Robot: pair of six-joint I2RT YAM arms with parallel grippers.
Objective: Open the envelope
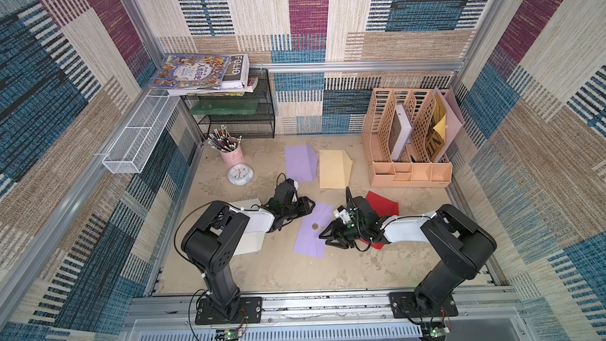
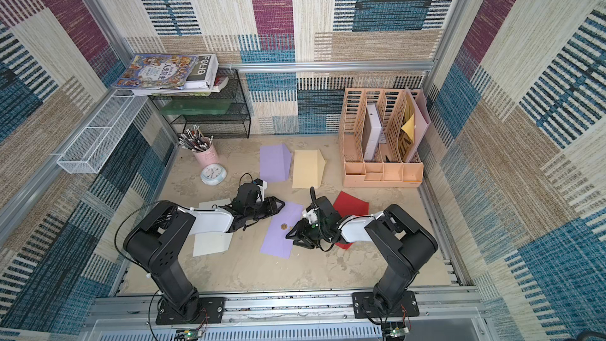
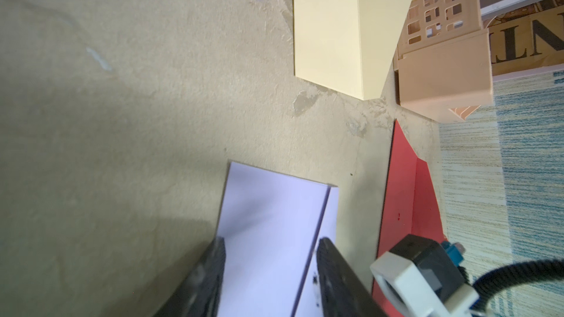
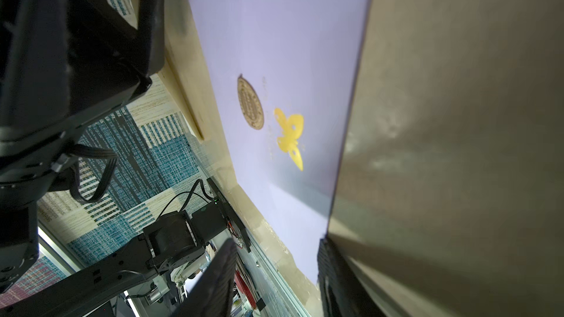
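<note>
A lavender envelope [image 1: 309, 243] lies on the front middle of the table, with a brown round seal [image 4: 250, 103] and a yellow butterfly [image 4: 289, 135]. My left gripper is open above its far end, fingers apart, nothing visibly held. My right gripper is low at the envelope's right side, fingers part open, one fingertip at the envelope's edge in the right wrist view. Whether that finger is under the paper, I cannot tell.
A red envelope [image 1: 385, 202] lies partly under the right arm, a white one [image 1: 251, 243] under the left. Lavender [image 1: 300, 161] and cream [image 1: 334, 167] envelopes lie behind. The pink organiser [image 1: 410, 173], pen cup [image 1: 232, 156] and clock [image 1: 240, 173] stand at the back.
</note>
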